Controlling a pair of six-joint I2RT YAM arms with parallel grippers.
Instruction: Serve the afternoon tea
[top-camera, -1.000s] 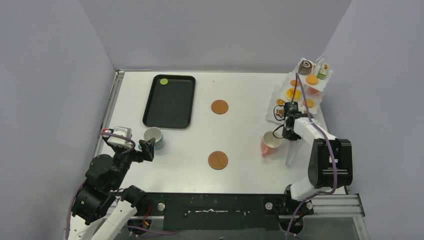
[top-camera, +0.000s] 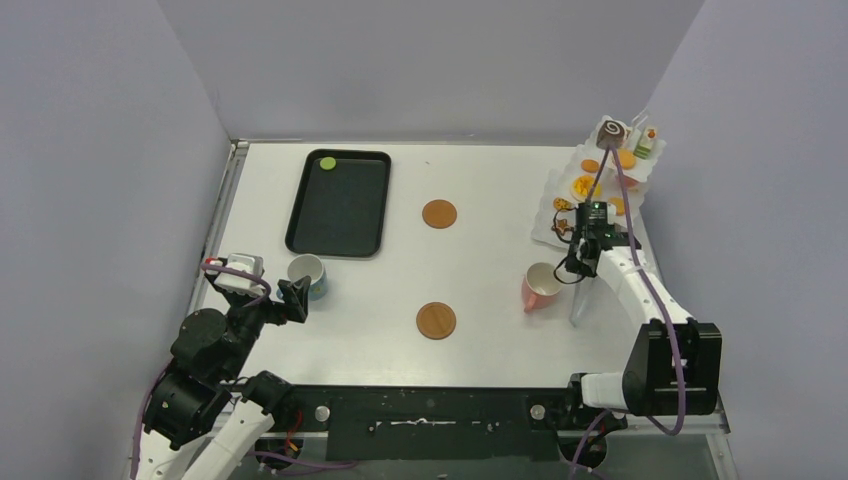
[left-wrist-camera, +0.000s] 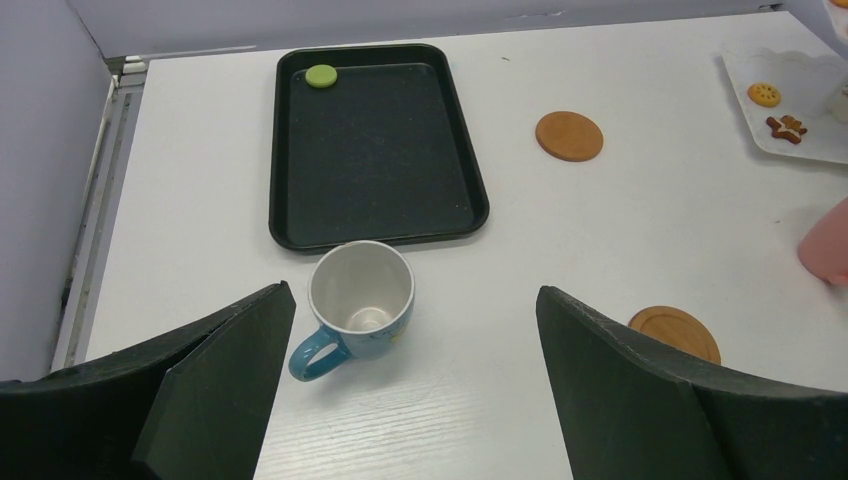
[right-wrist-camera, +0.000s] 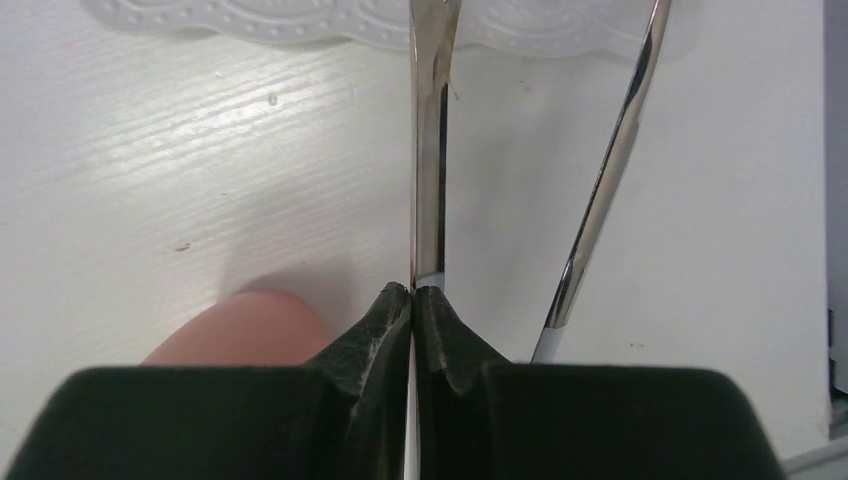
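Observation:
My right gripper is shut on one arm of a pair of slim metal tongs (right-wrist-camera: 430, 190) near its pale handle; whether it is lifted I cannot tell. The second metal arm of the same tongs stands apart to its right. My left gripper stands open, its fingers on either side of the view, with the blue cup (left-wrist-camera: 385, 340) on the table beyond them. Beside the right gripper is a pink mug (top-camera: 538, 290). The black tray (top-camera: 343, 244) holds one green disc (top-camera: 328, 163). A tiered white stand (top-camera: 543, 222) carries cakes and cookies, partly hidden by the right arm.
Two brown coasters, the far one (top-camera: 439, 213) and the near one (top-camera: 436, 320), lie mid-table. Between the tray and the stand the white table (top-camera: 490, 230) is mostly clear. Grey walls close in the back and sides.
My right gripper has shifted slightly to the right, and its arm has swung outward with its cable. The left arm, cups, tray and coasters stay where they were.

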